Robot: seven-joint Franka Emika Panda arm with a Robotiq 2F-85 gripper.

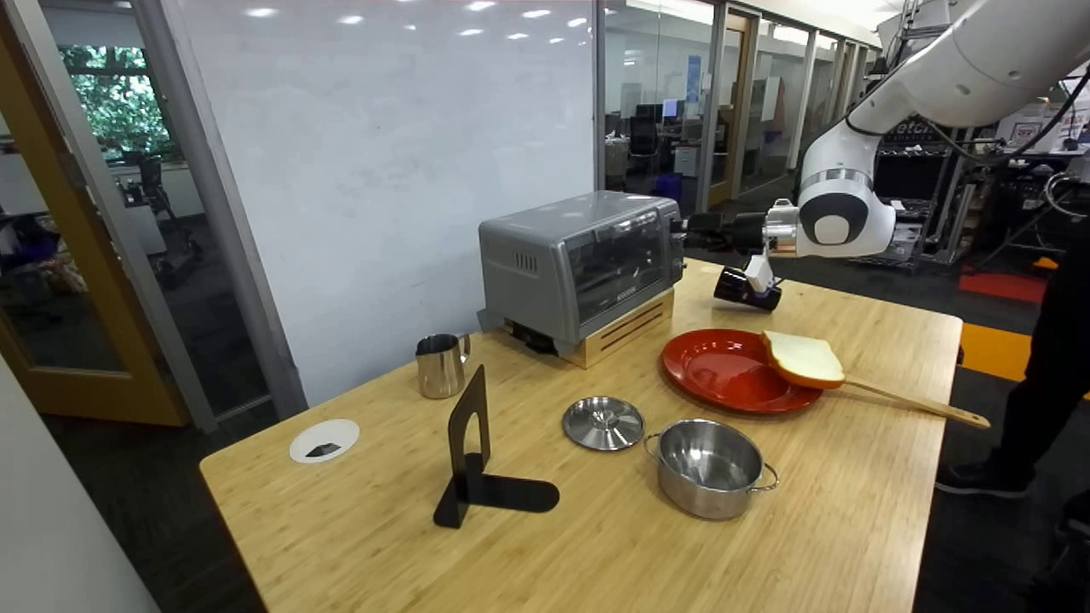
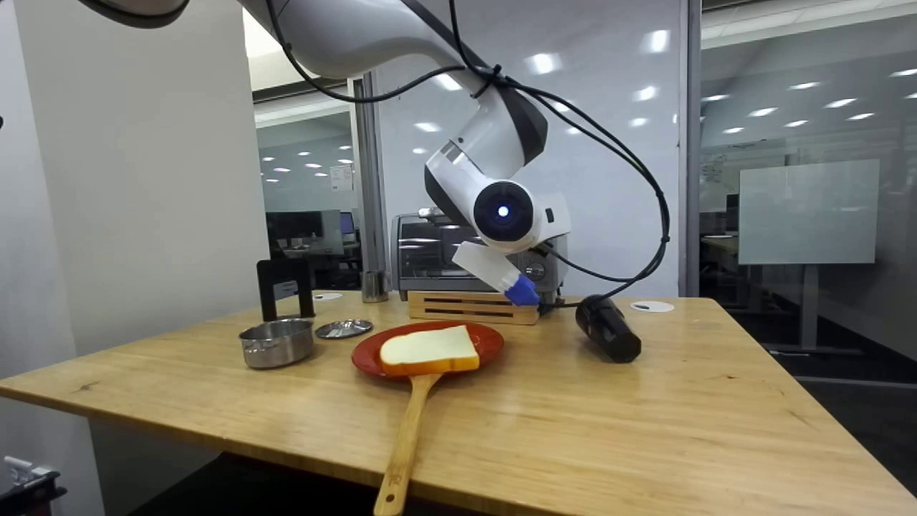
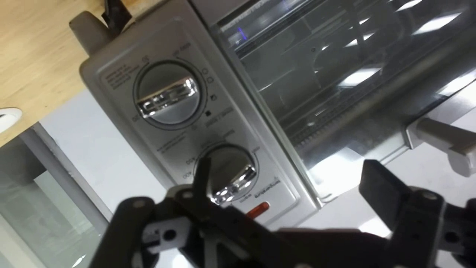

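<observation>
The grey toaster oven (image 1: 542, 260) stands on a wooden slatted base, its glass door (image 3: 357, 76) shut. On its control panel are an upper knob (image 3: 168, 95) and a temperature knob (image 3: 227, 174). My gripper is open in front of this panel. One finger (image 3: 201, 178) overlaps the edge of the temperature knob in the wrist view; the other finger (image 3: 383, 194) is well off to the right, past the panel. Nothing is held. Whether a finger touches the knob cannot be told. In exterior view 2 the arm hides the fingers.
A red plate (image 1: 705, 383) bears a bread slice (image 1: 804, 358) over a wooden-handled tool (image 1: 920, 405). Steel pot (image 1: 708, 480), lid (image 1: 603, 423), jug (image 1: 440, 368) and black bookend (image 1: 511, 492) stand leftward. A black cylinder (image 2: 607, 328) lies on its side on the table, right of the toaster oven.
</observation>
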